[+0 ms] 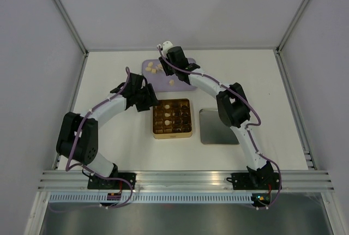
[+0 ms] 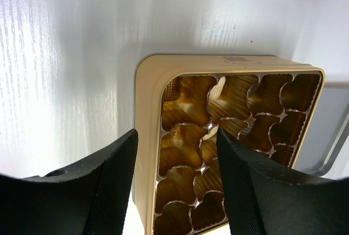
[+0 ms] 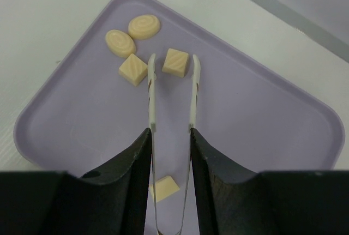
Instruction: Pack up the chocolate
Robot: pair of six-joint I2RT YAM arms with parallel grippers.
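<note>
My left gripper stands open over the left edge of the gold chocolate box (image 1: 172,134), whose brown compartments show a few pale pieces. On the purple tray (image 3: 256,115) lie oval chocolates (image 3: 144,26) and square ones (image 3: 132,68), plus a lone piece (image 3: 164,188) lower down. My right gripper holds thin white tongs over the tray, their tips either side of a square chocolate (image 3: 175,61); whether they touch it is unclear.
A grey tray (image 1: 219,127) lies right of the box. The white table is clear at the left and far right; walls border it at the sides and back.
</note>
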